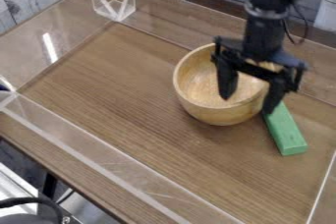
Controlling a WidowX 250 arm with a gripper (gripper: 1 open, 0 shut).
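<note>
My black gripper [250,88] is open, reaching down from the top right over a tan bowl [197,95] in the middle right. Its fingers hang over the right part of the bowl. A green block [286,135] lies on the wooden table just right of the bowl, partly behind the gripper. The inside of the bowl is partly hidden by the gripper.
A clear V-shaped plastic piece [116,2] stands at the back left. The wooden table [92,71] is clear to the left and in front. Dark cables show at the lower left edge.
</note>
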